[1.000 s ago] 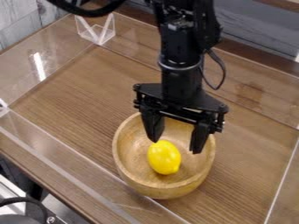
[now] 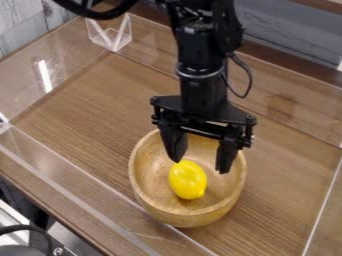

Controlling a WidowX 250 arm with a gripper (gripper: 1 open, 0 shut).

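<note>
My black gripper point(image 2: 198, 145) is in the centre, pointing down over a round tan bowl point(image 2: 190, 214), its two fingers spread apart and open. A yellow oval object point(image 2: 187, 181) lies in the bowl, below and between the fingers, slightly toward the viewer. Nothing shows held between the fingers.
The wooden table point(image 2: 80, 105) has free room to the left and right of the bowl. A clear plastic object point(image 2: 110, 32) stands near the back left. A dark item point(image 2: 24, 242) is at the bottom left edge.
My gripper and arm have shifted very slightly to the left in the view. The bowl and yellow object look unmoved.
</note>
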